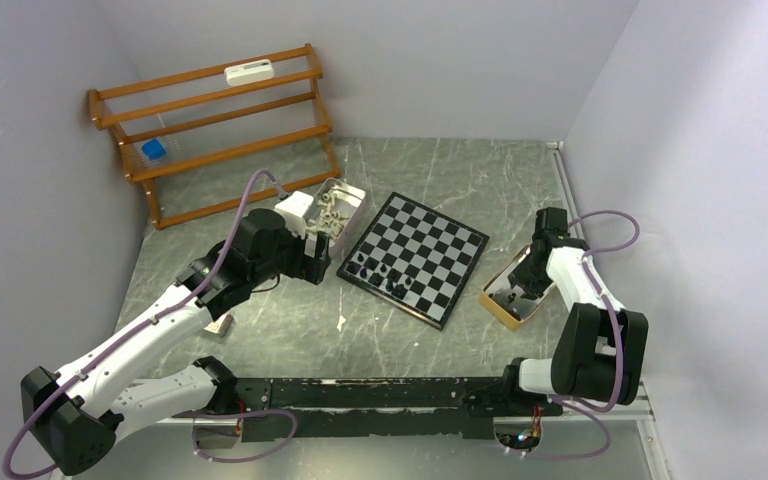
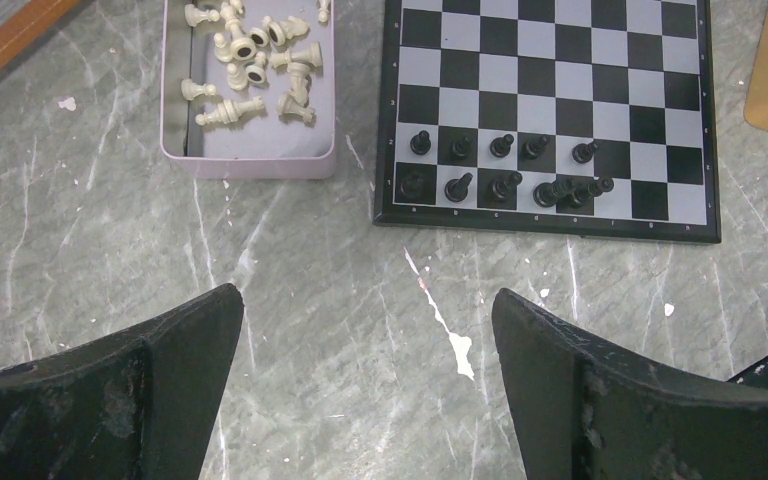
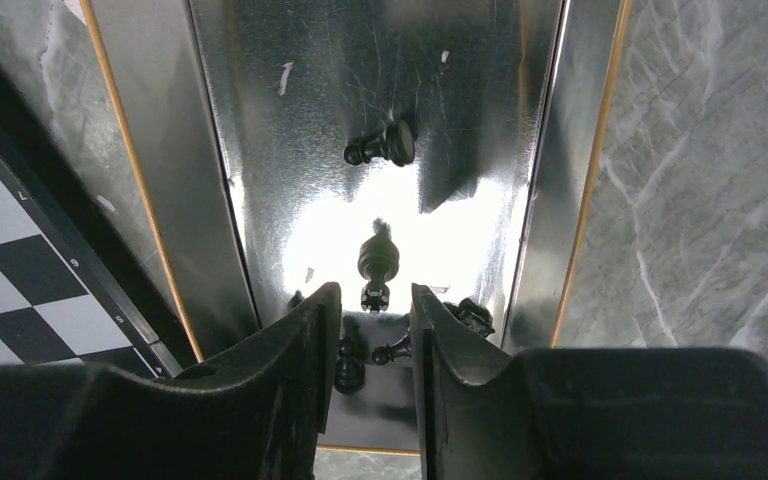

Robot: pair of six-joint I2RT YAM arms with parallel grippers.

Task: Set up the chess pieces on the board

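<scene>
The chessboard (image 1: pixel 413 246) lies mid-table, with several black pieces (image 2: pixel 460 187) standing on its near left rows. My left gripper hangs open and empty left of the board, in view of a pink box (image 2: pixel 260 160) of white pieces. My right gripper is over the tan box (image 1: pixel 500 311) right of the board, its fingers slightly apart. Between and beyond their tips stands or lies a black piece (image 3: pixel 378 258); whether they touch it is unclear. Another black piece (image 3: pixel 390 145) lies farther up in the box, others lie partly hidden under the fingers.
A wooden rack (image 1: pixel 210 160) stands at the back left, close to the box of white pieces. The grey table is bare behind and in front of the board. A wall rises just right of my right arm.
</scene>
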